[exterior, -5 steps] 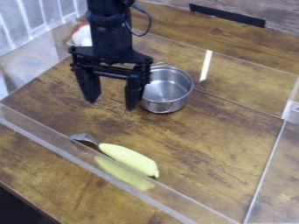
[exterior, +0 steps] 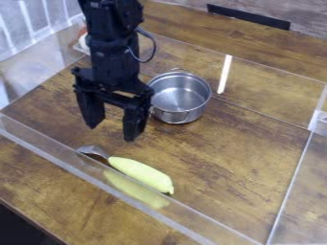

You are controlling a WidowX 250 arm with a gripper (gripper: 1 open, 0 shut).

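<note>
My gripper (exterior: 111,120) hangs over the wooden surface at the left of centre, open, its two black fingers spread wide with nothing between them. A metal pot (exterior: 181,94) stands just behind and right of it. Below the gripper, a yellow corn-like object (exterior: 141,173) lies beside a silver spoon-like utensil (exterior: 92,151).
Clear plastic walls border the wooden area at the front and right. A pale object (exterior: 80,40) sits at the back left, partly behind the arm. The wooden surface right of the corn-like object (exterior: 236,163) is free.
My gripper has moved toward the camera and down in the view, closer to the utensil and the yellow object. The objects on the surface have not visibly moved.
</note>
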